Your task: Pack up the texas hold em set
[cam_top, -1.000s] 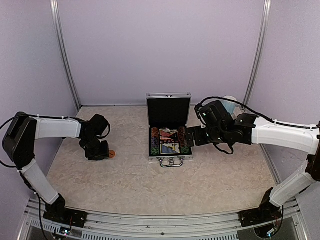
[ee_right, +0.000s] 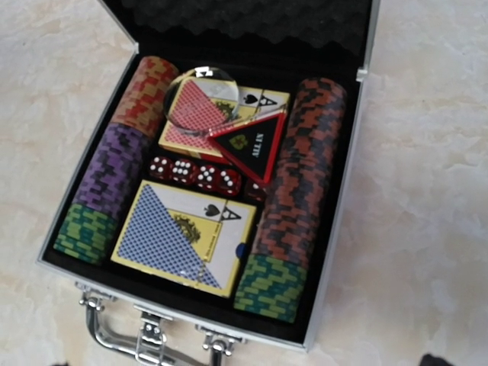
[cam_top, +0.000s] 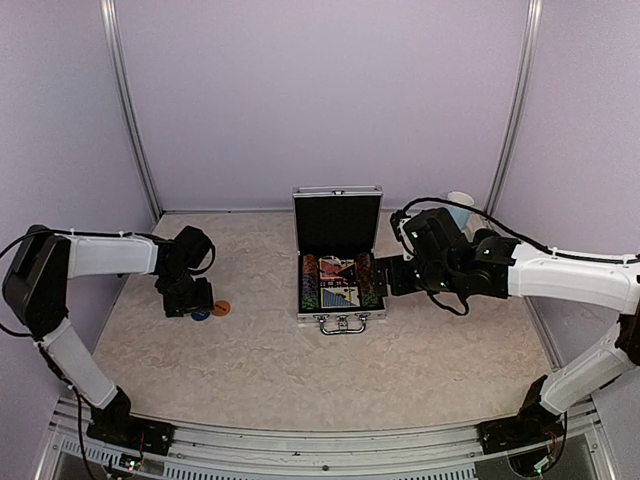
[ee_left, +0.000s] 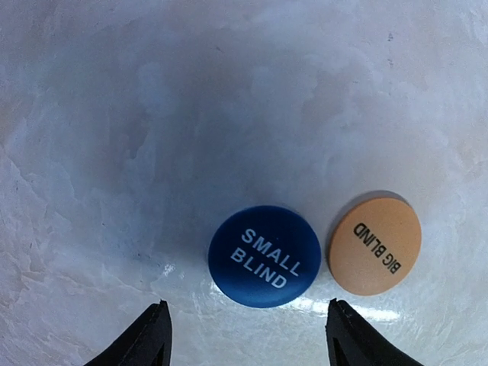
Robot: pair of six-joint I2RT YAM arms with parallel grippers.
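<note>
My left gripper stands open just short of a blue SMALL BLIND button (ee_left: 264, 256); an orange BIG BLIND button (ee_left: 374, 245) lies beside it on the table. The open metal case (ee_right: 326, 305) holds chip rolls (ee_right: 103, 183), two card decks (ee_right: 171, 240), red dice (ee_right: 206, 177), a black-red ALL IN marker (ee_right: 252, 149) and a clear disc (ee_right: 183, 103). My right gripper (cam_top: 390, 275) hovers at the case's right side, open, only its tips showing at the lower edge of the right wrist view.
A pale blue object (cam_top: 460, 210) stands at the back right, partly behind the right arm. The table's front is clear.
My left gripper has shifted slightly back to the left, uncovering the blue button in the top view. The case is unchanged.
</note>
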